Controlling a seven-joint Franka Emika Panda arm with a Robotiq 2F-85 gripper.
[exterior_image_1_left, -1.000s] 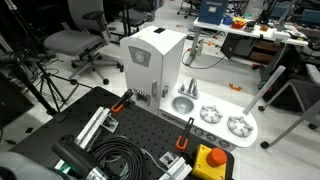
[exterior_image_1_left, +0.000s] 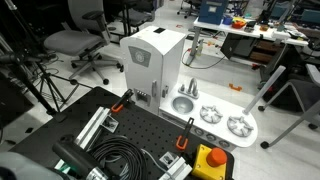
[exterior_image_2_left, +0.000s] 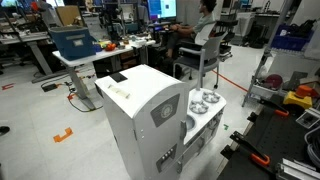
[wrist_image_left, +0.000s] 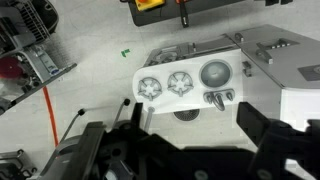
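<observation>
A white toy kitchen counter (exterior_image_1_left: 211, 117) with a round sink (exterior_image_1_left: 182, 105), a faucet and two burners stands on the floor, against the dark table's far side. Beside it rises a white toy cabinet (exterior_image_1_left: 153, 65), its door seemingly closed. In the wrist view the counter is seen from above, with its burners (wrist_image_left: 180, 83) left of the sink (wrist_image_left: 215, 73) and the faucet (wrist_image_left: 218, 99) close below the sink. My gripper shows there as two dark fingers set wide apart, open, with no object held between them. Neither exterior view shows the gripper.
On the dark table (exterior_image_1_left: 150, 130) lie a coil of black cable (exterior_image_1_left: 120, 157) and a yellow box with a red button (exterior_image_1_left: 211, 161). Office chairs (exterior_image_1_left: 80, 40) stand behind. Open floor (exterior_image_2_left: 65, 135) lies left of the cabinet in the second exterior view.
</observation>
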